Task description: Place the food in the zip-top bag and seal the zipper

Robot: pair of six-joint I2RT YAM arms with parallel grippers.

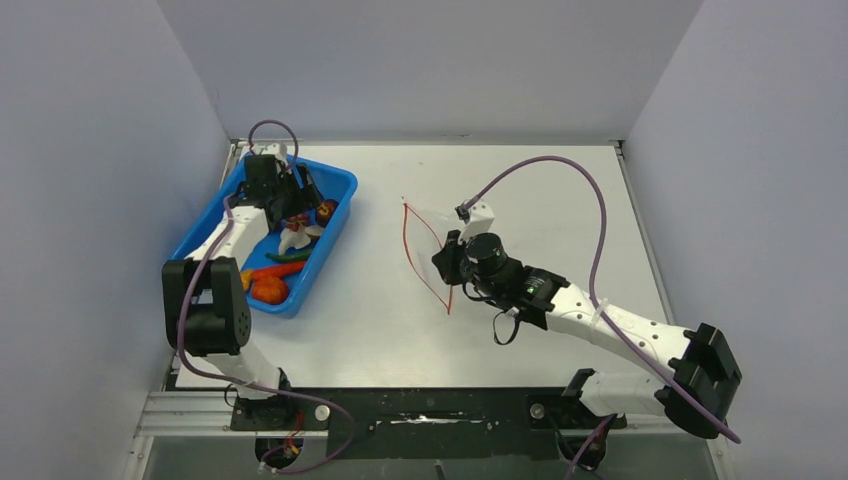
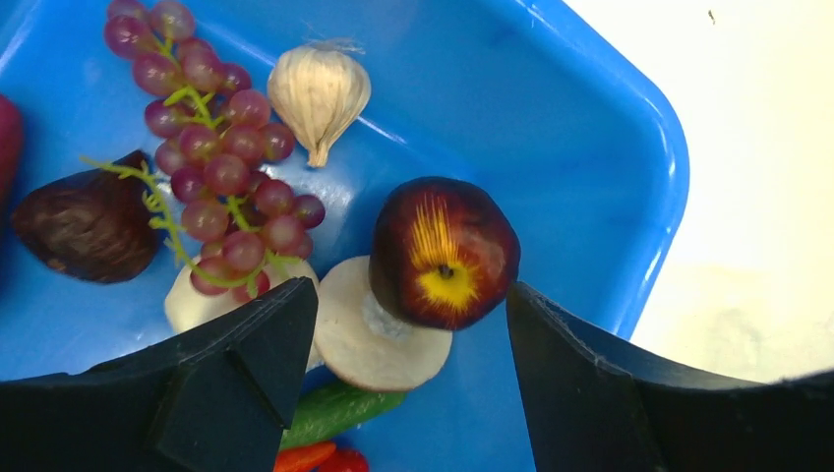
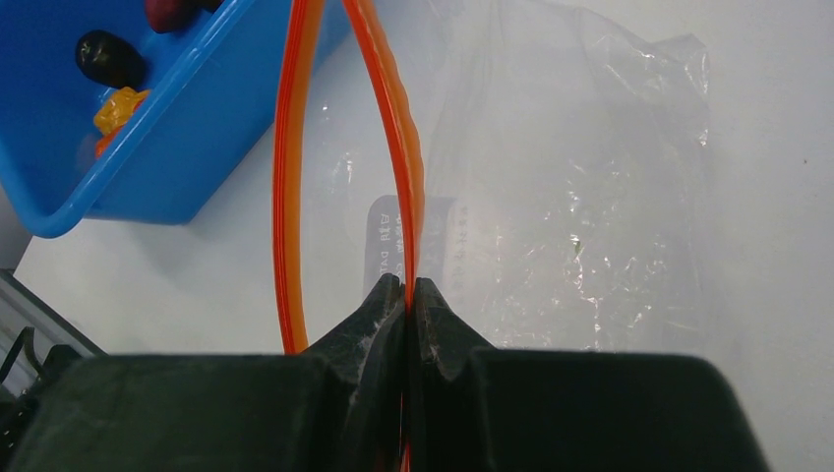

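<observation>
The blue bin (image 1: 338, 220) of food sits at left. My left gripper hangs open above it, over a dark red apple (image 2: 443, 256); grapes (image 2: 224, 167), garlic (image 2: 319, 93), a dark oval item (image 2: 84, 221), pale round slices (image 2: 379, 359) and a green pepper (image 2: 339, 411) lie around. My right gripper is shut on the red-orange zipper edge of the clear zip bag (image 3: 570, 197), whose mouth gapes in a narrow loop in the right wrist view.
White table surface (image 1: 550, 190) is clear behind and right of the bag. Grey walls bound the workspace on the sides and back. The bin's right rim is near the bag.
</observation>
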